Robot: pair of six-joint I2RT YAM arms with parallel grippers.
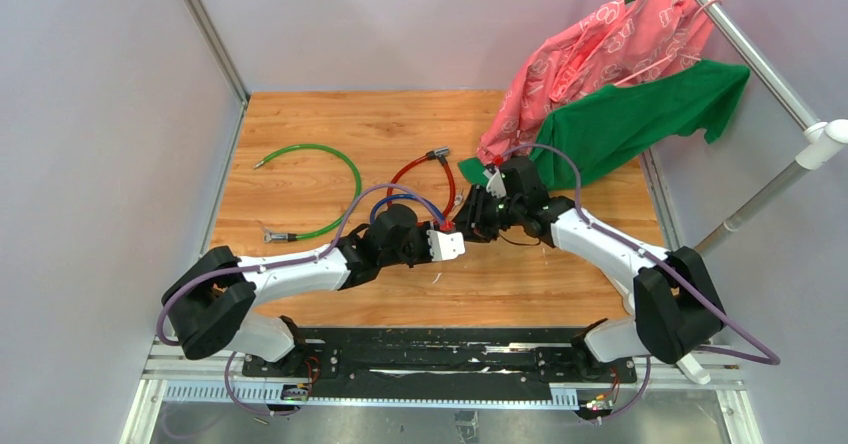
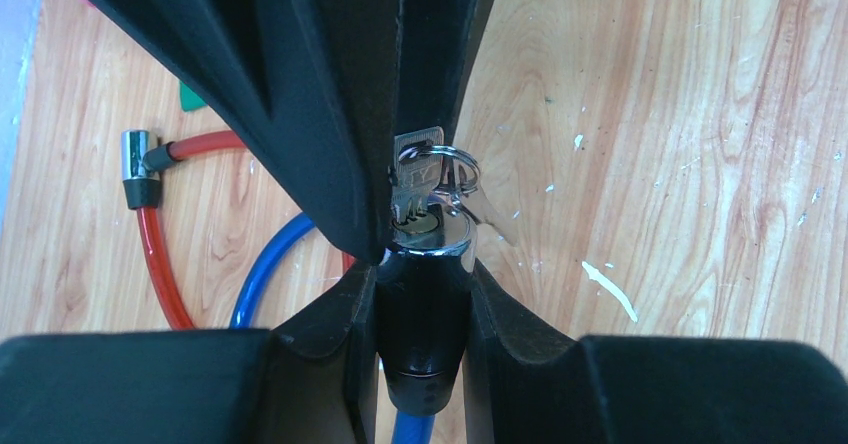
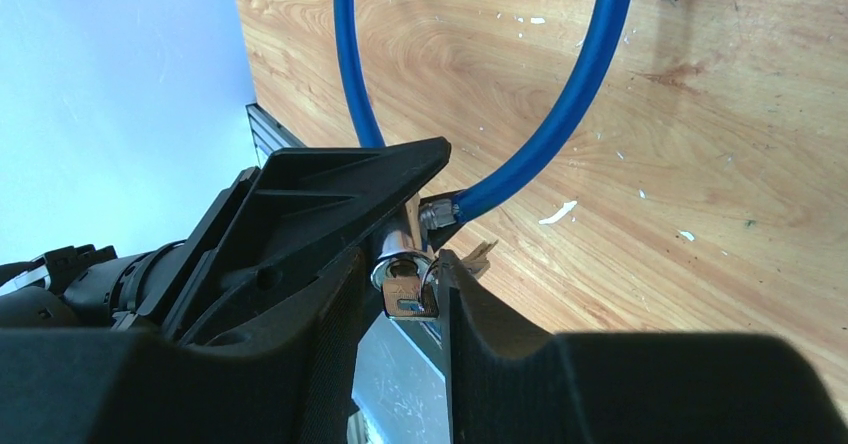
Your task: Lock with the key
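Note:
A blue cable lock [image 3: 540,149] has its metal lock head [image 2: 425,364] held upright in my left gripper, which is shut on it. A key [image 2: 418,179] with a ring sits at the keyhole on top of the head, more keys dangling beside it. My right gripper is around the key head, its fingers part open; whether they touch it is hard to tell. In the top view the two grippers [image 1: 470,214] meet near the middle of the table.
A green cable lock [image 1: 330,229] lies on the left of the wooden table [image 1: 350,124], a red one [image 1: 450,184] behind my grippers. Pink and green clothes [image 1: 600,84] hang from a metal rail at the back right. The front middle of the table is clear.

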